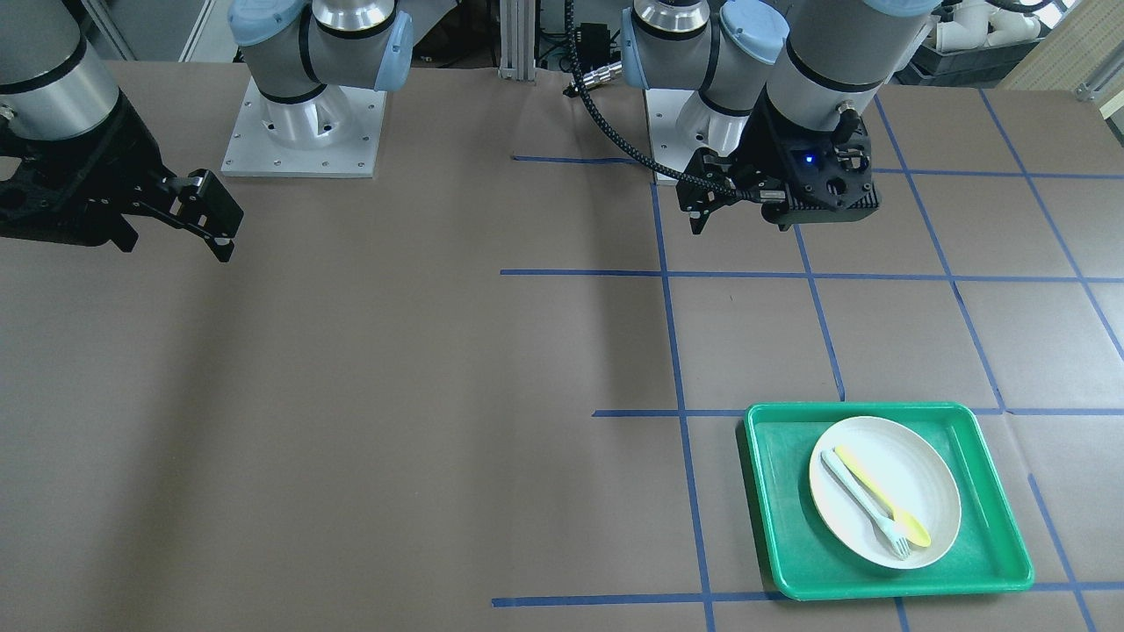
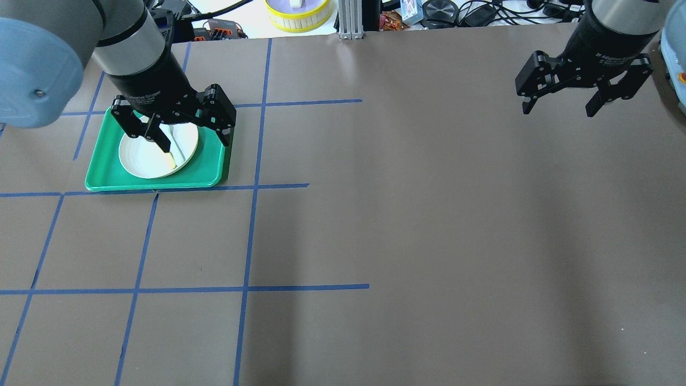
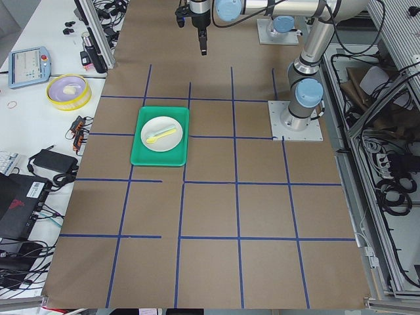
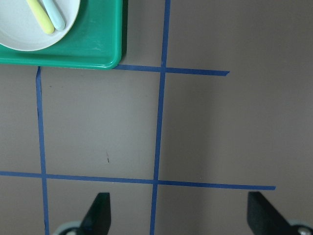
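Note:
A green tray (image 1: pixel 780 506) holds a white plate (image 1: pixel 843 506) with a yellow spoon (image 1: pixel 885 495) and a pale blue fork (image 1: pixel 853 490) lying on it. The plate (image 4: pixel 19 34) shows at the upper left of the wrist view. My gripper is above the tiled floor, its fingers wide apart with nothing between them. In the top view it hangs over the tray's area, partly hiding the plate.
A second robot arm (image 2: pixel 579 77) with a black gripper is at the other side. Arm bases stand along one edge. The taped grid floor is otherwise clear; clutter lies beyond the edges.

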